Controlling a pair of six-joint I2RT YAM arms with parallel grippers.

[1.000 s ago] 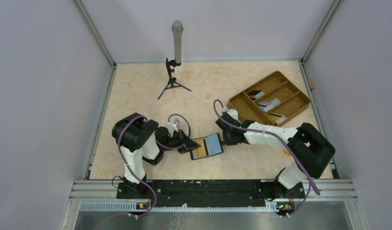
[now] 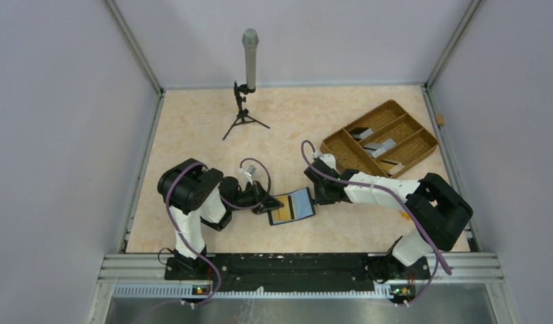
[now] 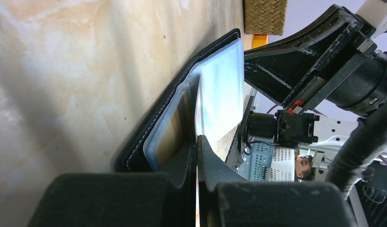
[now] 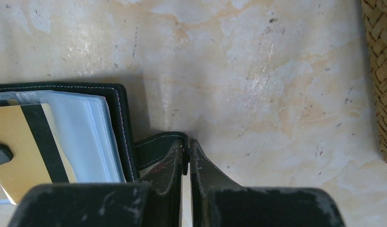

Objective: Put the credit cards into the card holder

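An open dark card holder (image 2: 303, 204) with pale blue clear sleeves lies flat at the table's middle front. A gold credit card (image 4: 21, 137) with a black stripe lies at its left part, overlapping the blue sleeve (image 4: 80, 130); how deep it sits inside is hard to tell. My left gripper is shut on the card, whose thin edge runs between its fingers. On the holder's right side, my right gripper is shut on the dark strap (image 4: 156, 144). The left fingertip (image 4: 1, 153) shows above the card in the right wrist view.
A woven divided tray (image 2: 412, 131) at the back right holds several more cards (image 2: 380, 146). A microphone on a tripod (image 2: 242, 115) stands at the back left. Bare table lies behind and in front of the holder.
The left wrist has shifted very slightly. The right arm, the holder and the tray look unmoved.
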